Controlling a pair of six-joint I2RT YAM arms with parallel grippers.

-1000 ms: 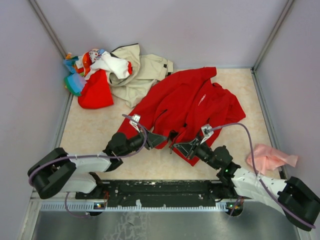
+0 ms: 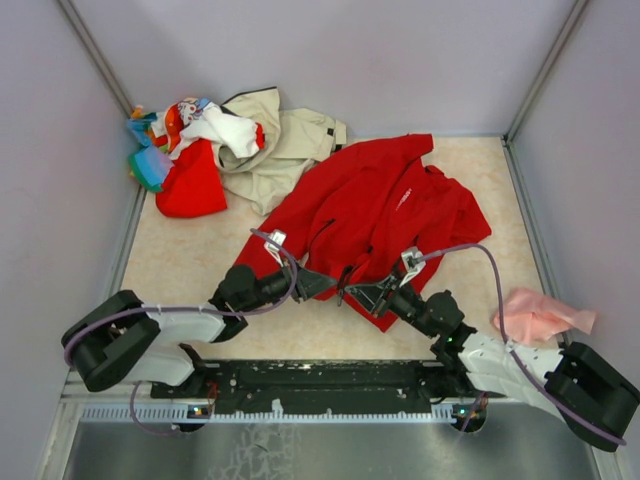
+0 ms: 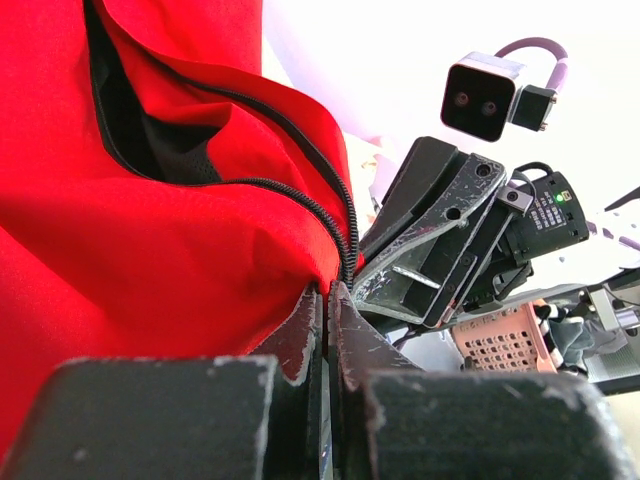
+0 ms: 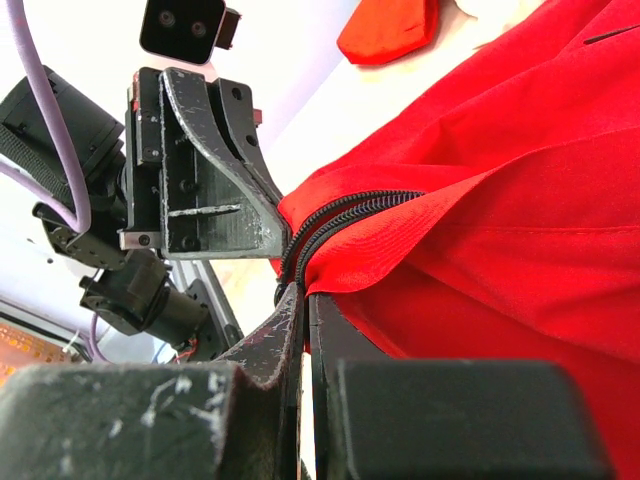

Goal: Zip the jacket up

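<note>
A red jacket (image 2: 390, 210) lies spread in the middle of the table, its two black zipper tracks meeting near the bottom front, seen as a curved pair (image 3: 300, 200) in the left wrist view and in the right. My left gripper is shut at the lower end of the zipper, on the fabric edge where the tracks converge. My right gripper is also shut at that zipper end, from the other side. The two grippers face each other closely; whether the slider or pin is between their fingers is hidden.
A pile of cloths (image 2: 210, 150), beige, red, white and multicoloured, lies at the back left. A pink cloth (image 2: 540, 315) lies at the right edge. Bare table shows left of the jacket.
My left arm has shifted very slightly in the top view; otherwise little differs, and both grippers remain at the zipper's lower end.
</note>
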